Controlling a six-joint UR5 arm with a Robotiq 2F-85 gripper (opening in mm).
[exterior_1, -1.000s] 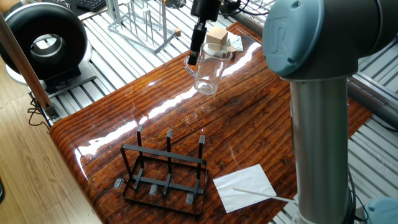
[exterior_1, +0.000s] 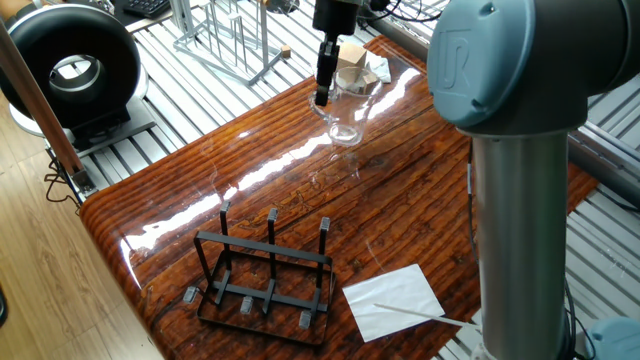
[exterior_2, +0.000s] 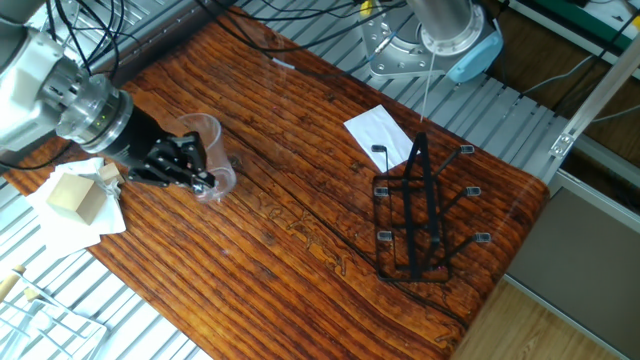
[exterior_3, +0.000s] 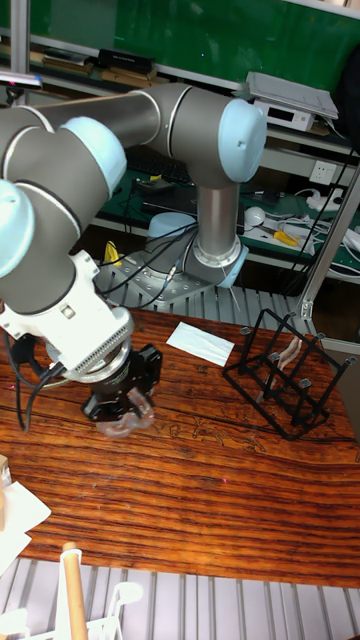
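A clear mug (exterior_1: 350, 112) with a side handle is at the far side of the wooden table. My gripper (exterior_1: 321, 99) is at its handle and appears shut on it, though the fingers partly hide the handle. In exterior view 2, the mug (exterior_2: 212, 150) stands beside the dark gripper (exterior_2: 203, 182), its opening toward the top of the picture. The third view shows only a faint part of the mug (exterior_3: 130, 422) below the gripper body. Whether its base touches the table is hard to tell. On the near side stands a black wire rack (exterior_1: 265, 245) with several upright prongs.
A white sheet (exterior_1: 393, 302) lies flat beside the rack, with a thin pale stick (exterior_1: 425, 315) reaching over it. Wooden blocks (exterior_2: 78, 198) rest on white paper close to the gripper. The table's middle, between mug and rack, is bare.
Since about a second ago, gripper and mug have shifted slightly to the right in exterior view 1, with the mug's base a little higher in the picture. Rack and sheet are unmoved.
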